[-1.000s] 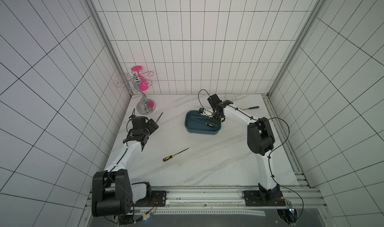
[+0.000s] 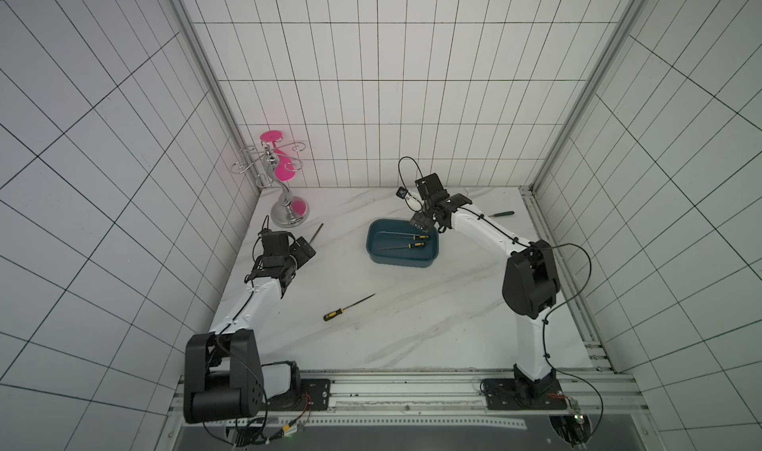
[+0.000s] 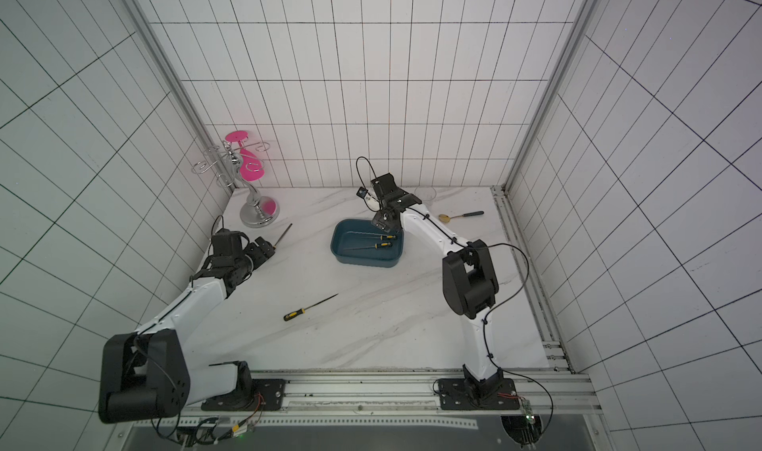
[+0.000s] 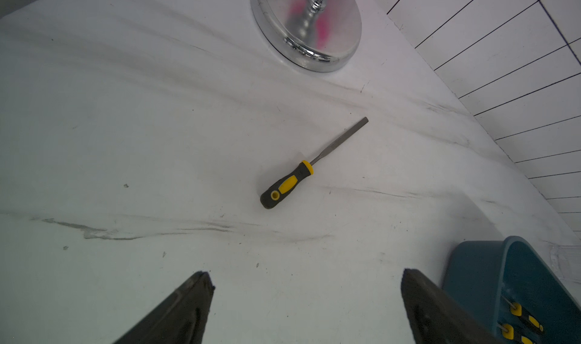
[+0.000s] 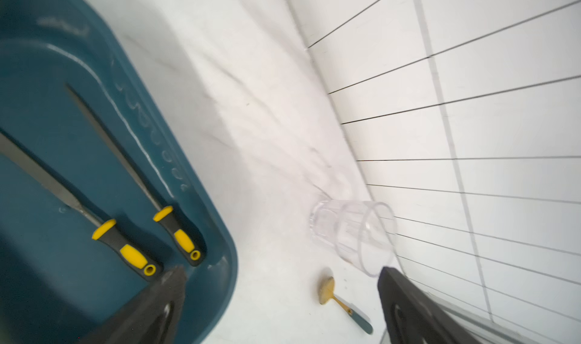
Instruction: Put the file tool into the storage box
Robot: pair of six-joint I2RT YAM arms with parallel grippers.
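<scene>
Inside the blue storage box (image 2: 403, 262) lie two file tools with black-and-yellow handles, a lower file (image 5: 130, 253) and an upper file (image 5: 181, 238) near the box wall. My right gripper is open, with nothing between its fingers, over the box's back right edge. A third file (image 4: 290, 183) rests on the table, handle towards my left gripper. The left fingers stand wide apart and clear of it. At the table's front lies another tool (image 2: 333, 314) with a thin shaft and the same handle colours.
A chrome stand (image 2: 287, 211) with pink glassware stands at the back left. Behind the box, a clear cup (image 5: 357, 232) and a spoon (image 5: 343, 304) with a green handle occupy the back right. Between box and front edge, the table is mostly bare.
My right gripper has moved back from over the box's interior towards its back edge. A file in the box has shifted and lies more level across the floor. The left arm moved only slightly.
</scene>
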